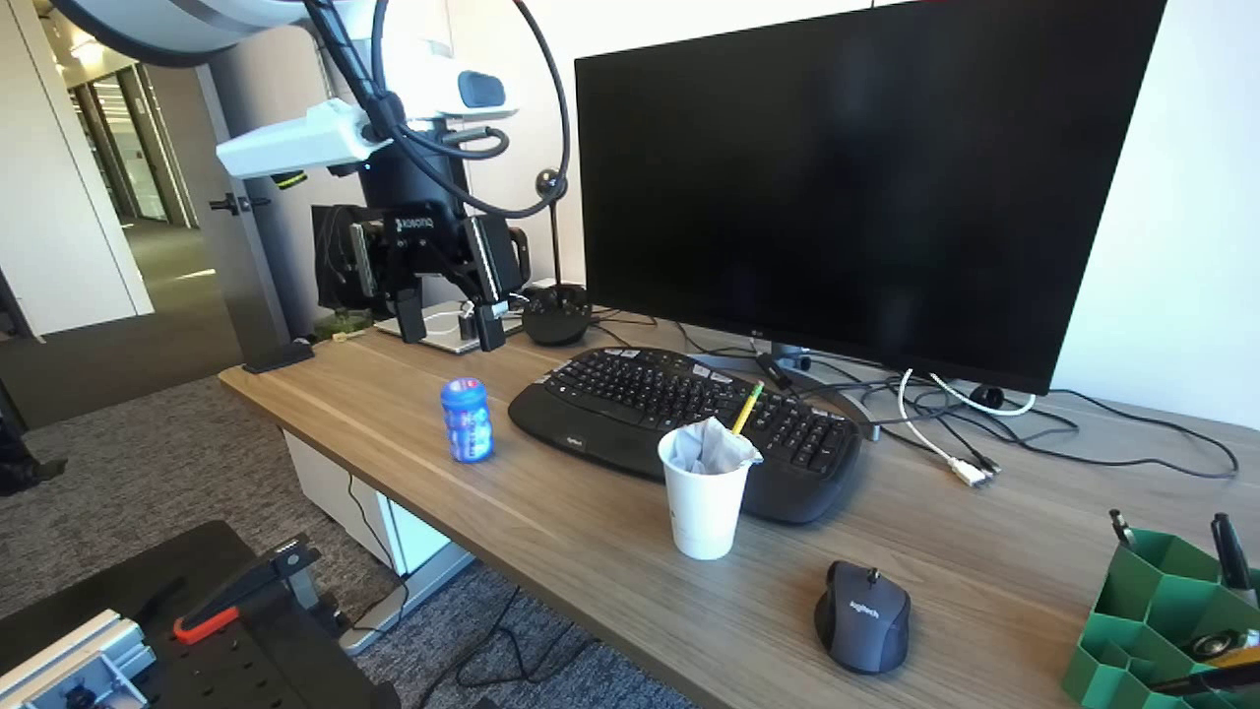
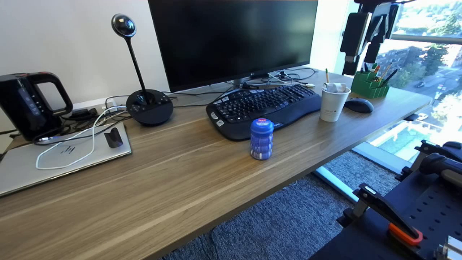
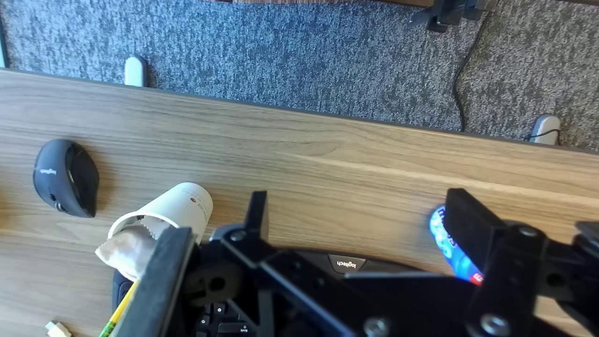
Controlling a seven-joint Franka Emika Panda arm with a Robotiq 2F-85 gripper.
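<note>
High above the desk hangs my gripper (image 1: 451, 336), its two fingers spread wide with nothing between them. From the wrist view, its open fingers (image 3: 256, 216) look down on bare wood and the keyboard's edge. A blue container (image 1: 468, 420) stands upright on the desk left of the keyboard; one finger partly covers it in the wrist view. The white paper cup (image 1: 703, 502), also upright, holds a crumpled wrapper (image 1: 709, 447) and a yellow pencil (image 1: 746, 409). Beside the cup lies a dark mouse (image 1: 864, 618).
A black keyboard (image 1: 679, 408) fills the desk before the large monitor (image 1: 850, 189). Loose cables (image 1: 1063, 431) run behind it. A green pen holder (image 1: 1116, 609) stands at the right end. In exterior view 2, clear wood (image 2: 164, 182) stretches left of the blue container.
</note>
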